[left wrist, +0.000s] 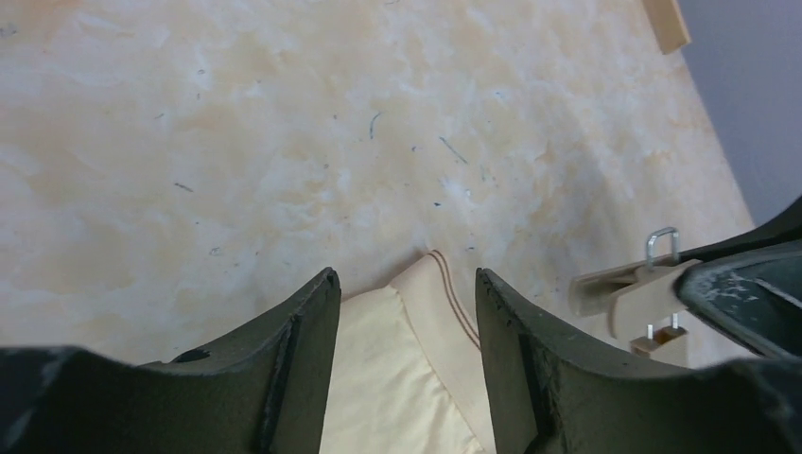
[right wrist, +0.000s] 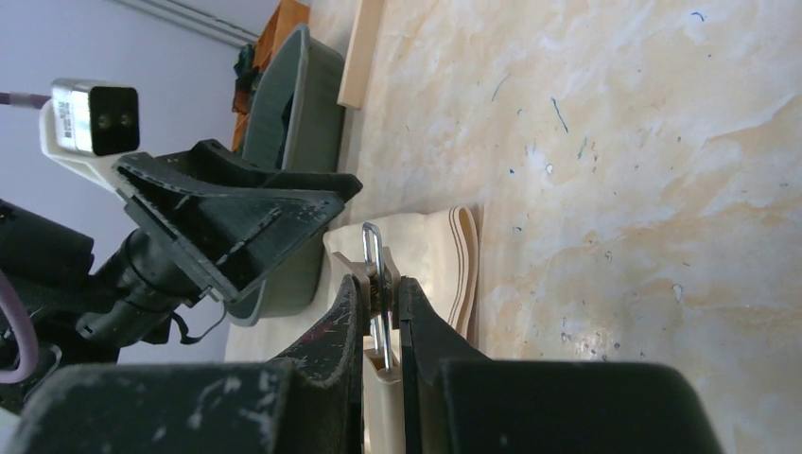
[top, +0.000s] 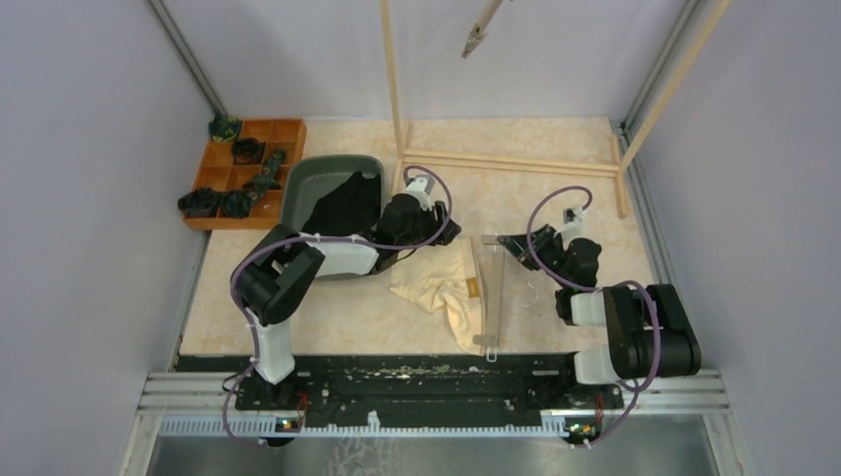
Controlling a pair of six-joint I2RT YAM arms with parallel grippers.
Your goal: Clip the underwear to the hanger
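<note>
The cream underwear (top: 431, 273) lies spread on the table, its striped edge showing in both wrist views. A wooden hanger (top: 494, 297) with metal clips runs front to back along its right side. My right gripper is shut on the hanger's far end, by a clip (right wrist: 372, 246). My left gripper is open above the underwear's upper edge, with nothing seen between its fingers; its tips are a little to the left of the hanger in the top view.
A grey bin (top: 302, 178) with black cloth stands at left, beside an orange compartment box (top: 208, 174). A wooden frame (top: 506, 164) spans the back of the table, with bare table in front of it.
</note>
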